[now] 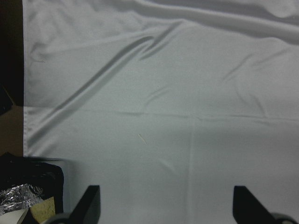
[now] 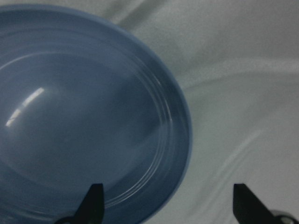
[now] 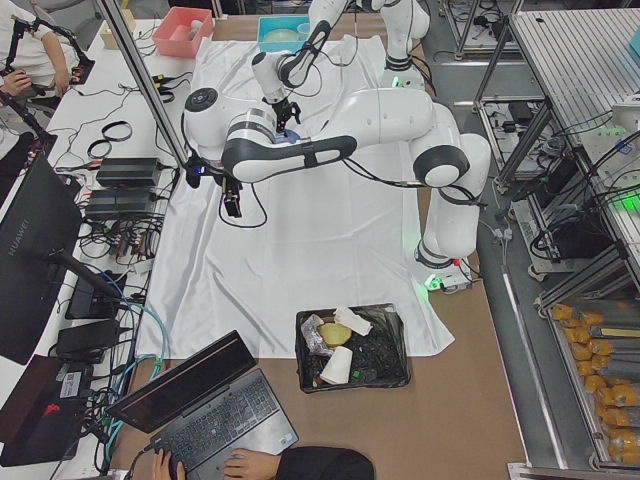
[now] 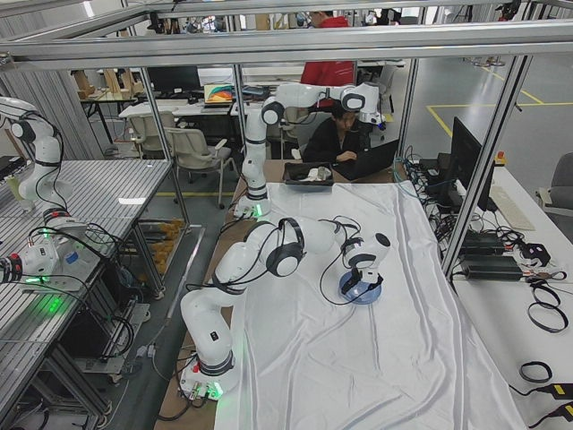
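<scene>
A blue plate [image 4: 360,296] lies on the white cloth; in the right wrist view it fills the left half, its rim [image 2: 182,121] curving through the middle. My right gripper is open just above that rim, with one finger over the plate and the other over cloth. My left gripper is open high over bare cloth [image 1: 187,93], with nothing between its fingers. In the camera left view the plate is mostly hidden behind the nearer arm.
A black bin [image 3: 375,370] with mixed items stands at the cloth's near edge in the camera left view, beside a laptop [image 3: 215,420]. A teal bin [image 3: 275,30] is at the far end. Much of the cloth between is clear.
</scene>
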